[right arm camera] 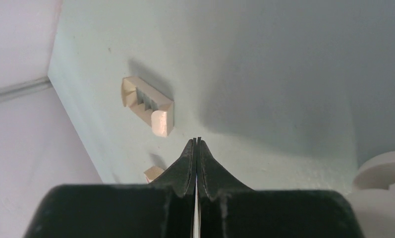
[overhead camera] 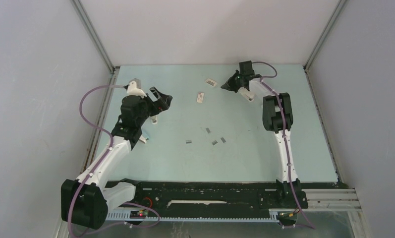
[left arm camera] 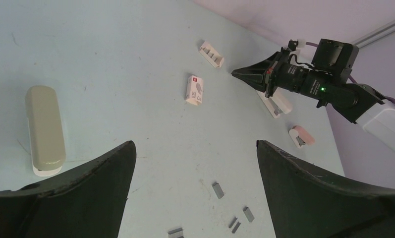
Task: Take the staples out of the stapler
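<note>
My right gripper [overhead camera: 224,87] is shut with nothing between its fingers, over the back of the table near a pale stapler [left arm camera: 279,99]; an open small carton [right arm camera: 148,104] lies just beyond its tips. A second small box [left arm camera: 194,90] lies farther toward the centre. My left gripper [overhead camera: 163,95] hangs open at the left, its fingers wide apart in its wrist view, where a beige stapler-like object [left arm camera: 47,126] lies on the table.
Several small grey staple strips [left arm camera: 217,190] lie on the middle front of the mat. A pink stapler [left arm camera: 302,136] lies at the right. Much of the front right is clear.
</note>
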